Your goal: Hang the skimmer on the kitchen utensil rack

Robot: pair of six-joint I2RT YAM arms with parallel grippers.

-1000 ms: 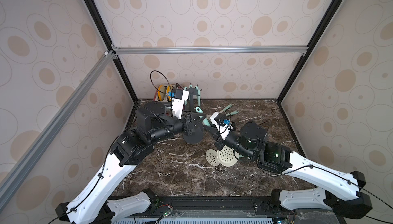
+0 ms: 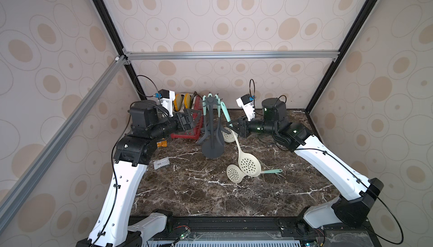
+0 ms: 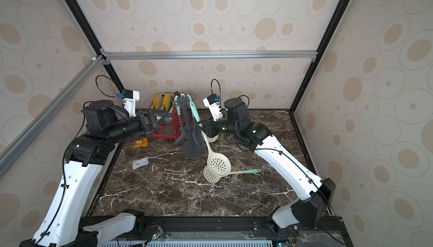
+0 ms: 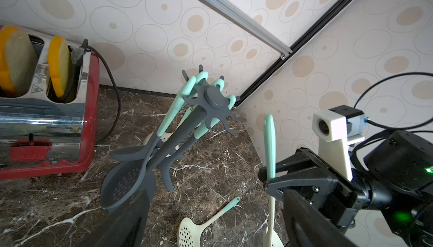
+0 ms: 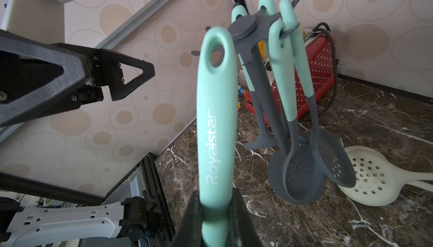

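Note:
The grey utensil rack [image 4: 214,98] stands mid-counter with several mint-handled utensils hung on its hooks. Just right of it, my right gripper [image 2: 231,127] is shut on the handle of a cream skimmer [image 2: 249,163], held upright with its perforated head down and the hole in the mint handle [image 5: 216,111] at about hook height. My left gripper [image 2: 194,119] stands open left of the rack, with nothing between its fingers.
Cream perforated utensils [image 2: 234,174] lie on the counter in front of and behind the rack. A red toaster [image 4: 85,125] is at the back left, with small packets [image 2: 161,162] nearby.
My right gripper has risen with the skimmer, bringing its handle up beside the rack's top.

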